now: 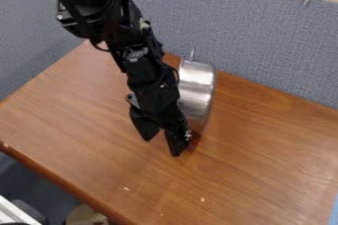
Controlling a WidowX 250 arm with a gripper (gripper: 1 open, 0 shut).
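A shiny metal pot or pan is tipped on its side on the wooden table, just right of the arm, with a thin handle pointing up at its top. The black arm comes down from the upper left, and its gripper hangs low over the table, open, beside the lower part of the pot. The arm partly hides the pot, so whether the fingers touch it cannot be told.
The wooden table is bare to the right and to the left. Grey padded walls bound it behind and at the left. Clutter lies off the table's near left edge.
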